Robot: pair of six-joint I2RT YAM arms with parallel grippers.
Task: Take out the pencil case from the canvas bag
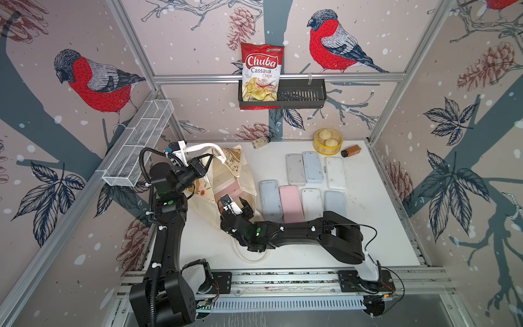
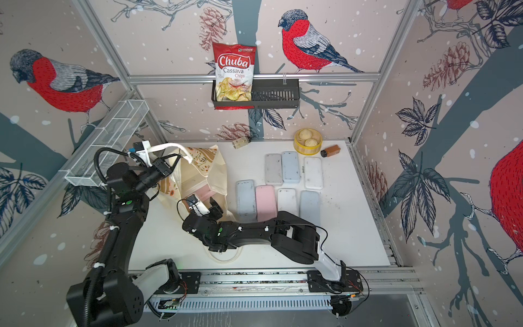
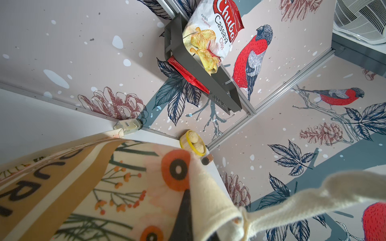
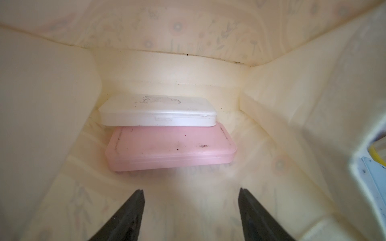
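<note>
The cream canvas bag (image 1: 239, 169) with a floral print stands at the left of the table. My left gripper (image 1: 202, 166) is at its upper edge; in the left wrist view it is shut at the fabric beside the rope handle (image 3: 297, 202), mostly hidden by the cloth. My right gripper stands open at the bag's mouth, nothing between its fingers. Inside, a white pencil case (image 4: 158, 110) lies on a pink pencil case (image 4: 170, 148), both ahead of the right fingers.
Several pencil cases (image 1: 291, 201) lie right of the bag. A steamer basket (image 1: 327, 141) and two small bottles (image 1: 260, 142) stand at the back. A wire rack (image 1: 136, 141) hangs on the left, a chip bag (image 1: 261, 73) in a shelf on the back wall. The table's right side is clear.
</note>
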